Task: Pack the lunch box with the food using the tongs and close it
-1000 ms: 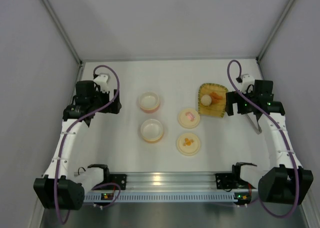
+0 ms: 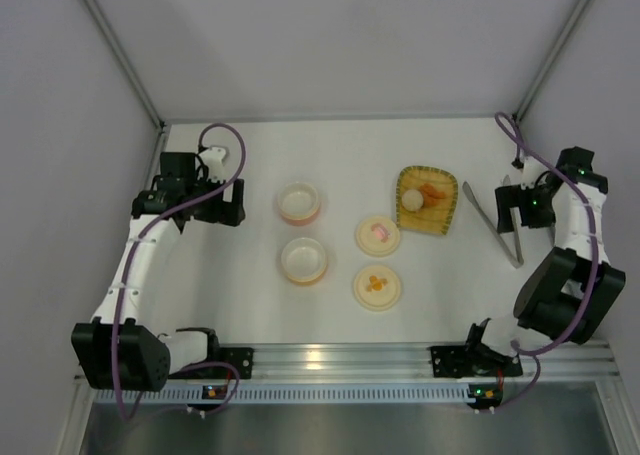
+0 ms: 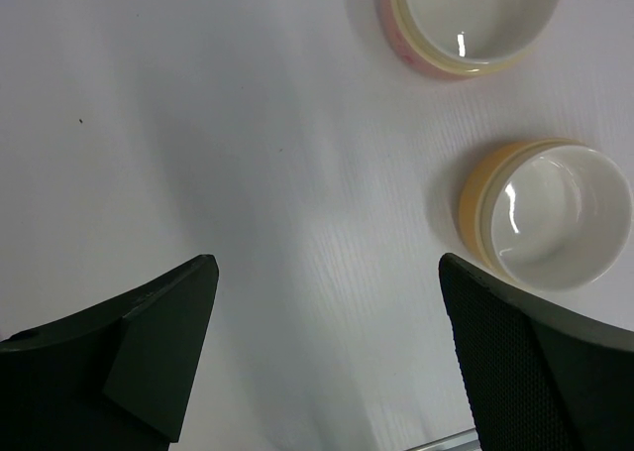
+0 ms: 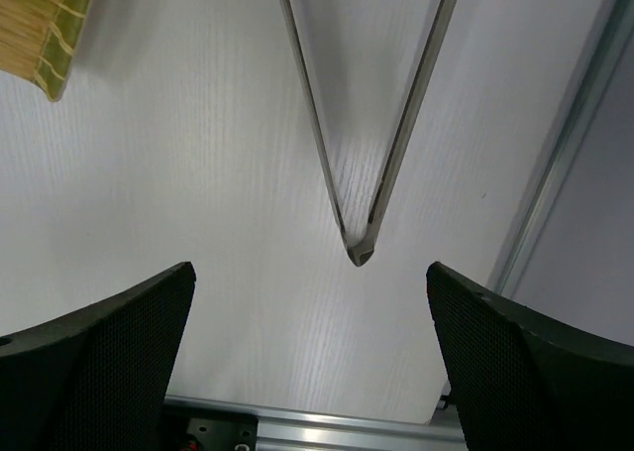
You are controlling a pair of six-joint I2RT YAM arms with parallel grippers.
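Observation:
Two round white bowls, a pink-based one [image 2: 299,204] and an orange-based one [image 2: 304,261], stand left of centre with nothing in them. Two round lids lie beside them, one with a pink pattern [image 2: 378,235] and one with an orange pattern [image 2: 377,287]. A woven basket [image 2: 449,218] holds a round bun [image 2: 412,200] and an orange food piece [image 2: 432,194]. Metal tongs [image 4: 396,156] rest spread in a V at the right. My left gripper [image 2: 240,203] is open and empty, left of the bowls. Open above the tongs' closed end, my right gripper [image 2: 512,215] holds nothing.
Bare white table [image 2: 340,155] stretches across the back and lies between the left gripper and the bowls. Grey walls stand at both sides, and a metal rail [image 2: 340,355] runs along the front edge.
My right gripper has moved right, away from the basket's edge to above the tongs, leaving more of them visible. My left gripper has shifted slightly. The bowls, lids and basket are unmoved.

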